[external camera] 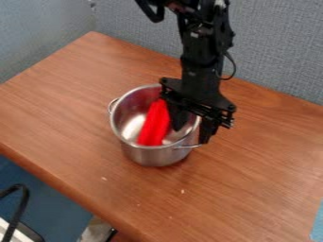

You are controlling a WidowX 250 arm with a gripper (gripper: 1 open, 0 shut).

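Note:
A steel pot (pixel 131 141) with wire handles rests on the wooden table, left of centre. A long red object (pixel 154 125) stands tilted inside it. My black gripper (pixel 192 126) is at the pot's right side, with one finger over or inside the rim and the other near the outside. The pot's wall and the dark fingers overlap, so I cannot tell whether they grip it.
The wooden table (pixel 76 85) is clear to the left and right of the pot. Grey fabric panels (pixel 271 43) line the back. A black cable (pixel 15 213) lies beyond the front left edge.

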